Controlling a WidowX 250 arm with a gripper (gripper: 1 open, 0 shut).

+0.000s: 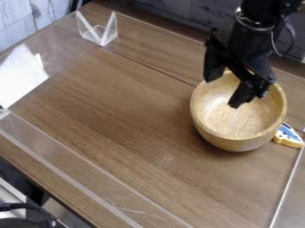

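My black gripper (233, 77) hangs open over a round wooden bowl (226, 129) on the right side of the table, its fingers over the back half of the bowl. The visible inside of the bowl looks empty. A small yellow and white object (287, 136) lies just right of the bowl.
The wooden table (113, 116) is clear across its middle and front. A clear angular object (98, 30) stands at the back left, and a white piece (17, 76) is at the left edge. A wall runs along the back.
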